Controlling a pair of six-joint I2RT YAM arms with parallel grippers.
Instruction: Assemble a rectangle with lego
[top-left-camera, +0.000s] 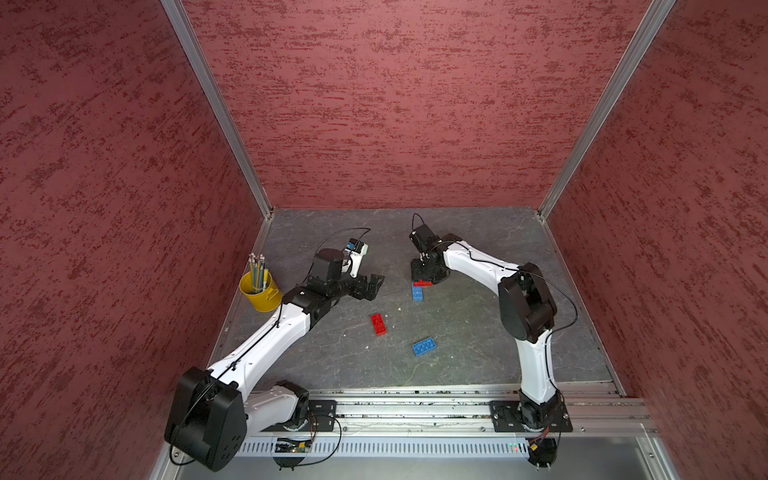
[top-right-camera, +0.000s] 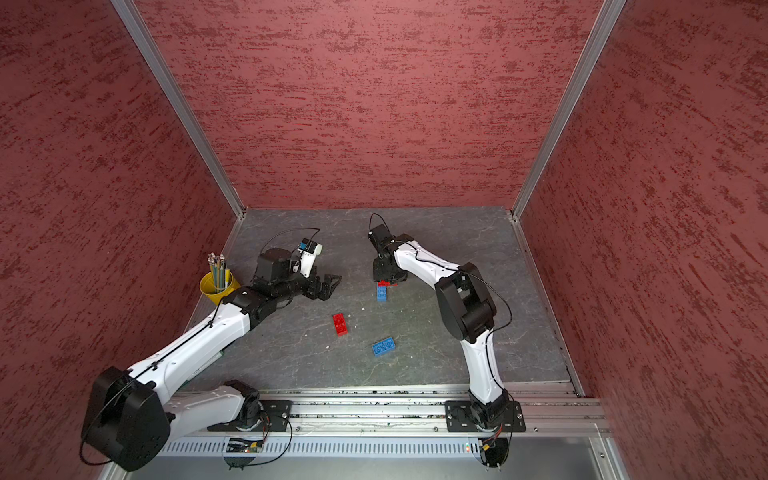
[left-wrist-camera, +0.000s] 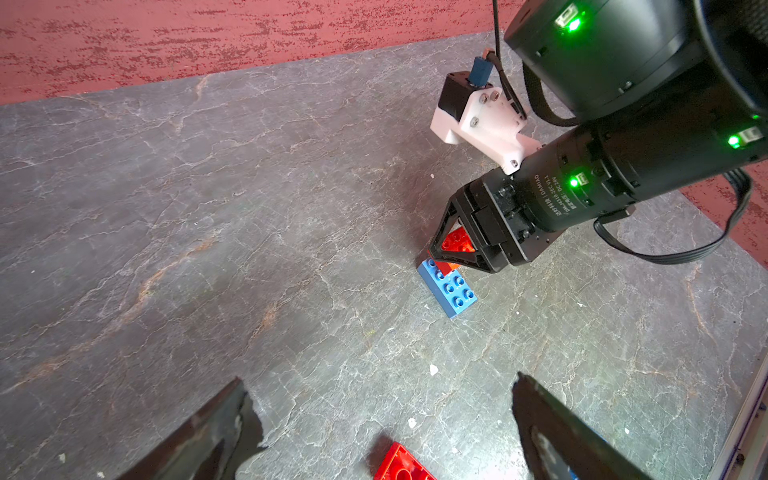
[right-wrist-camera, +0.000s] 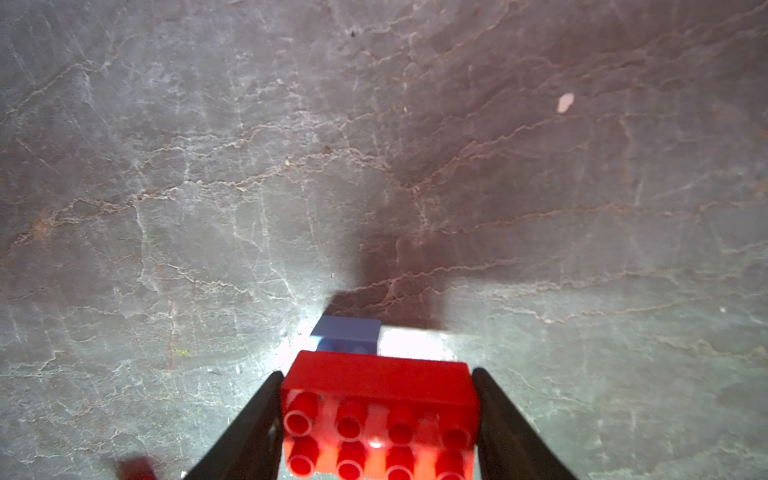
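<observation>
My right gripper is shut on a red brick (right-wrist-camera: 377, 380), held crosswise over the far end of a blue brick (left-wrist-camera: 456, 296). In the left wrist view the red brick (left-wrist-camera: 458, 241) overlaps that end; whether it touches the studs I cannot tell. A second red brick (top-left-camera: 378, 324) lies loose on the table, left of and nearer than the blue one. Another blue brick (top-left-camera: 424, 345) lies at an angle near the front. My left gripper stands open and empty, left of the loose red brick's far side.
A yellow cup (top-left-camera: 260, 299) with pens stands at the table's left edge. My right arm reaches in from the right over the table. Bare grey table (top-left-camera: 488, 348) lies at the front right and at the back.
</observation>
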